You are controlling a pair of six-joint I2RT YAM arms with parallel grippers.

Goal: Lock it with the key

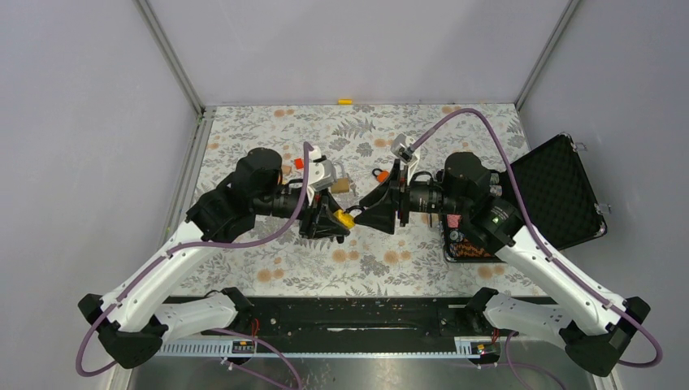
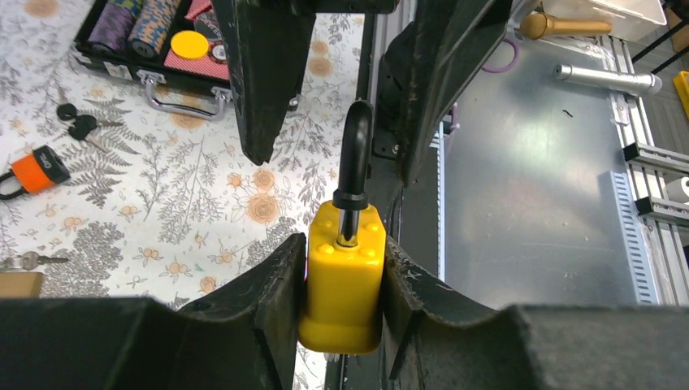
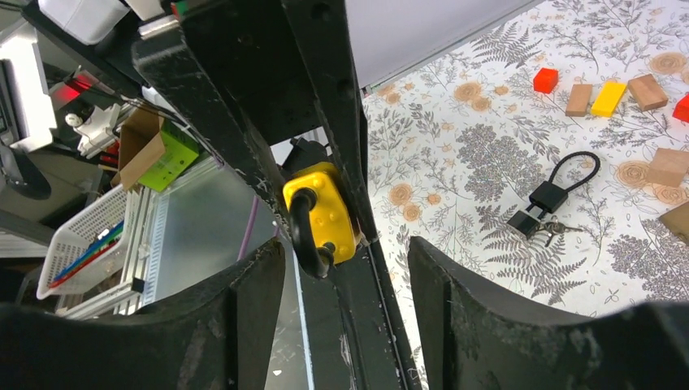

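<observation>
My left gripper (image 1: 335,223) is shut on a yellow padlock (image 2: 343,301), raised over the table. The lock's black shackle (image 2: 355,150) points away from the left gripper, toward the right one. My right gripper stands open, its fingers (image 2: 264,122) to either side of the shackle and apart from it in the left wrist view. In the right wrist view the yellow body lies between the left gripper's dark fingers (image 3: 345,106). Something black (image 3: 305,152) shows behind the lock; whether it is a key head, I cannot tell.
An orange padlock (image 2: 39,169), two black-headed keys (image 2: 81,126) and a brass padlock (image 1: 340,185) lie on the flowered table. A black padlock with keys (image 3: 549,197) shows in the right wrist view. An open black case (image 1: 561,195) stands at the right.
</observation>
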